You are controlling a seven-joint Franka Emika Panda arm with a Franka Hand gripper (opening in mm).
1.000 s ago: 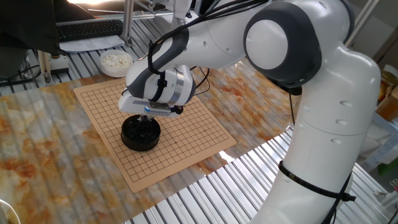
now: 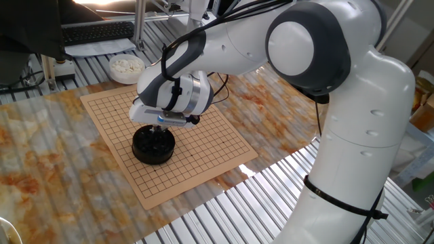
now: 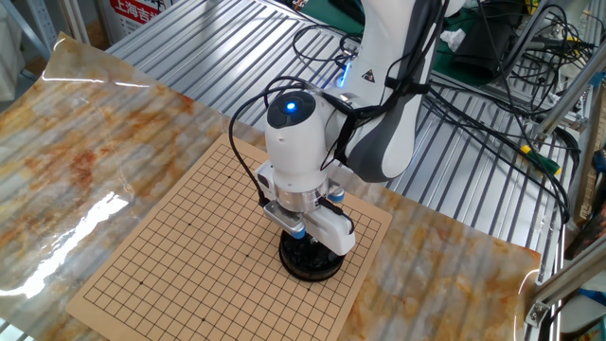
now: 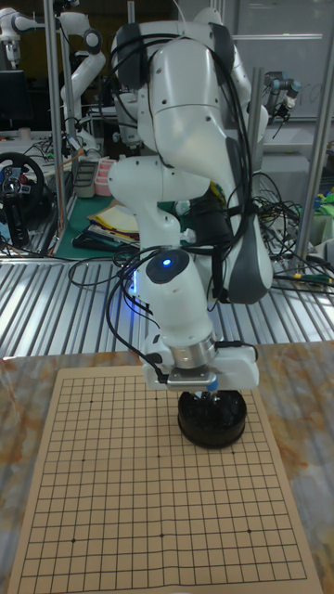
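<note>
A round black bowl (image 2: 153,150) with dark pieces inside stands on the gridded go board (image 2: 196,159). My gripper (image 2: 157,129) points down at the bowl, its fingertips over or inside the bowl's rim. In exterior view 2 the hand covers the far side of the bowl (image 3: 311,265). Exterior view 3 has the bowl (image 4: 211,426) right under the hand, toward the board's far right corner. The fingertips are too small and too hidden to show how the fingers stand or whether anything is between them.
A white bowl of white stones (image 2: 127,68) sits beyond the board's corner. The marbled table mat (image 2: 61,163) is clear around the board. Cables (image 3: 248,142) hang along the arm. Most of the board (image 4: 119,495) is bare.
</note>
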